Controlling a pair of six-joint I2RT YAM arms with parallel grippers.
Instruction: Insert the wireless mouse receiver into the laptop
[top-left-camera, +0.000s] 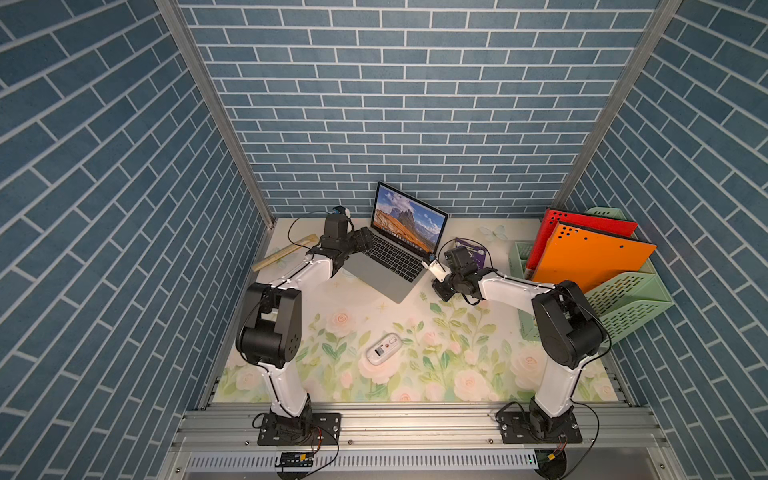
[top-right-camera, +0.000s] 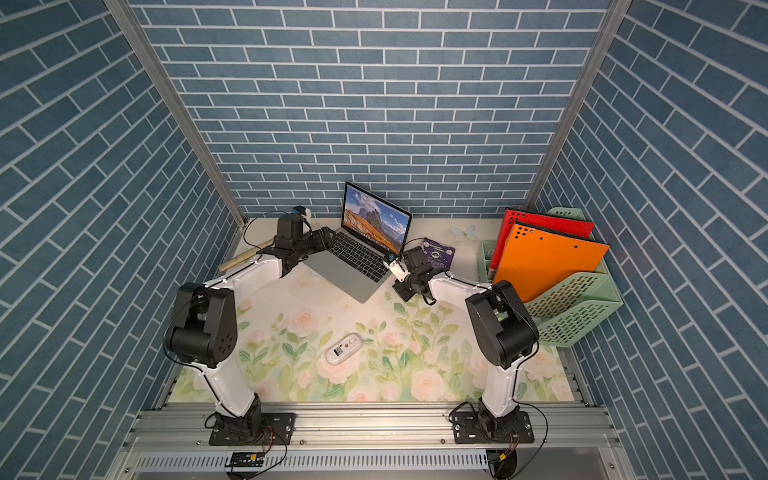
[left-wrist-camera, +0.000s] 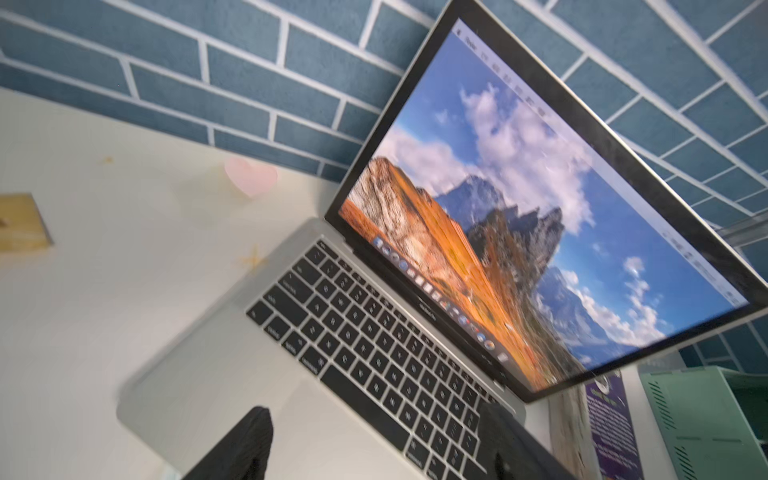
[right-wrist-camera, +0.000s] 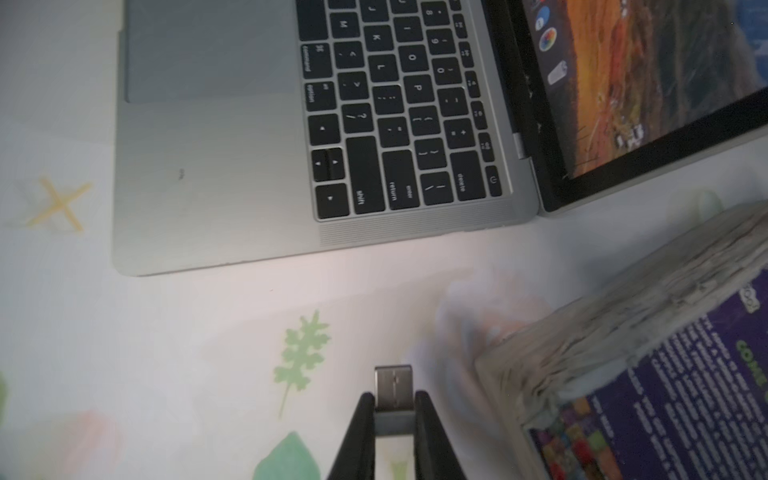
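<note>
The silver laptop (top-left-camera: 392, 280) (right-wrist-camera: 208, 200) stands open at the back. My right gripper (top-left-camera: 438, 288) is shut on the small metal receiver (right-wrist-camera: 393, 388), held beside the laptop's right side edge in the right wrist view. My left gripper (top-left-camera: 360, 238) stands open over the laptop's left part, with nothing visible between its fingers. The mouse (top-left-camera: 384, 348) (top-right-camera: 344, 348) lies belly up on the table at the front middle.
A purple book (right-wrist-camera: 656, 384) lies right of the laptop, close to my right gripper. A green rack (top-left-camera: 608, 312) with folders stands at the right. A stick (top-left-camera: 284, 252) lies at the left. The front table is mostly clear.
</note>
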